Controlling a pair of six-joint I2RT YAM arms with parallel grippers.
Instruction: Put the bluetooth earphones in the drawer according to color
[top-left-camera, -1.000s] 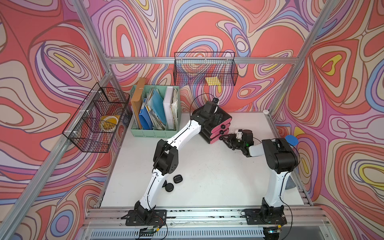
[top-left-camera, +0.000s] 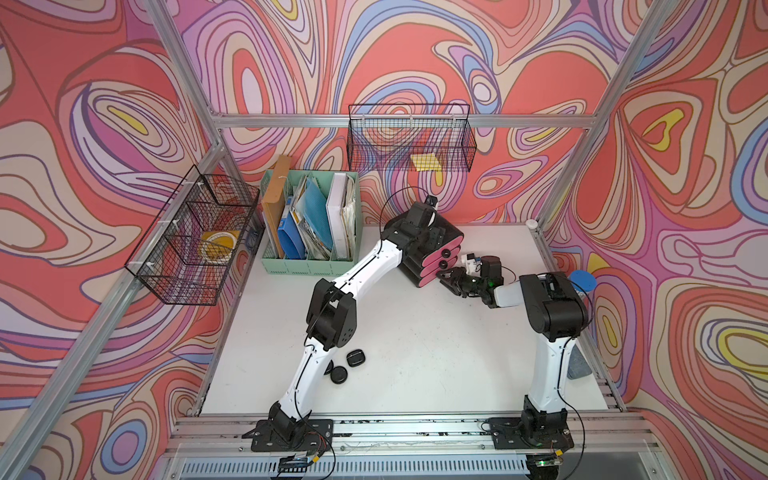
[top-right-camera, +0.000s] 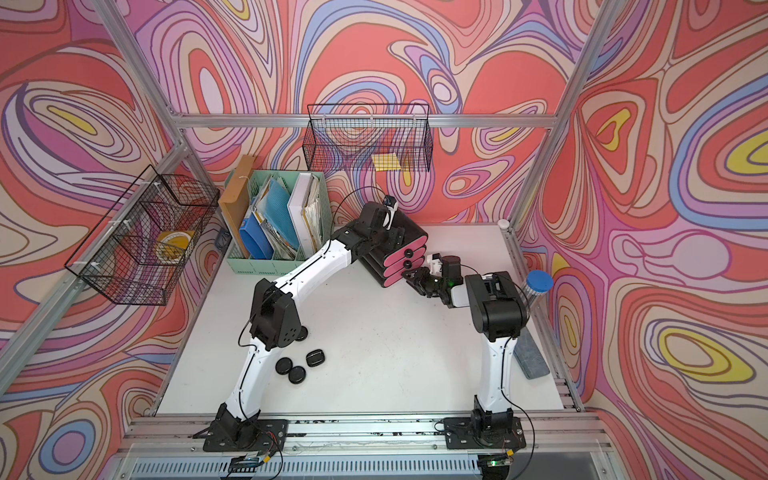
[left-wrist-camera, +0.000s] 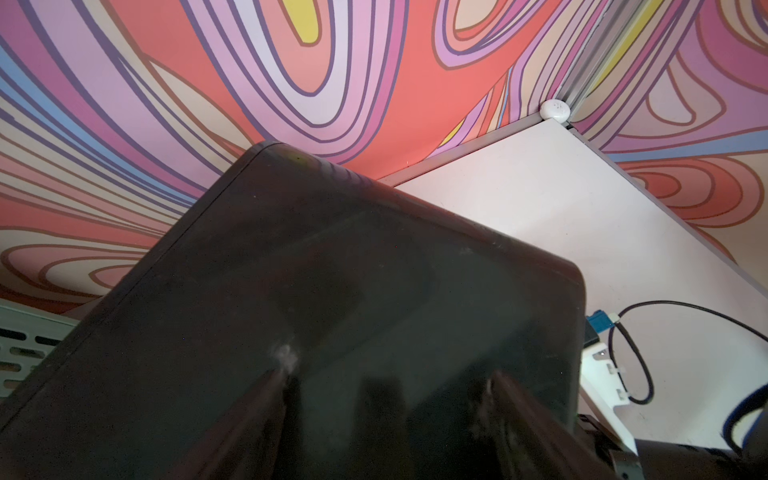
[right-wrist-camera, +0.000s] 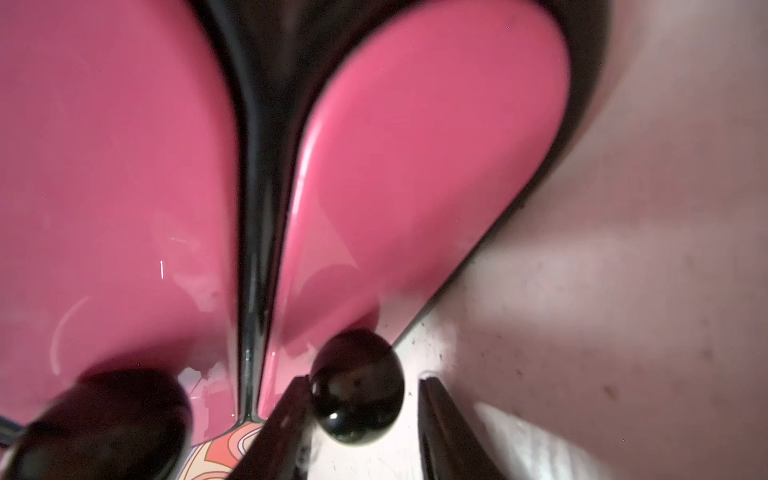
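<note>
The stacked drawer unit (top-right-camera: 405, 245) has pink fronts with round black knobs. My left gripper is open over its dark top (left-wrist-camera: 336, 248), fingertips blurred. My right gripper has its fingers either side of a black knob (right-wrist-camera: 354, 368) on a pink drawer front (right-wrist-camera: 424, 136), part open; whether it touches the knob is hard to tell. Several black earphone cases (top-right-camera: 316, 357) lie on the table's front left, partly hidden by the left arm in the top left view.
A green bin of folders (top-left-camera: 276, 264) stands left of the drawers. Wire baskets (top-left-camera: 412, 144) hang at the back and left (top-left-camera: 172, 272). The front middle of the table (top-left-camera: 432, 360) is clear. A blue-topped container (top-right-camera: 538, 284) is at the right edge.
My right arm and gripper have shifted slightly up and leftward at the drawer front. The left arm has not visibly moved.
</note>
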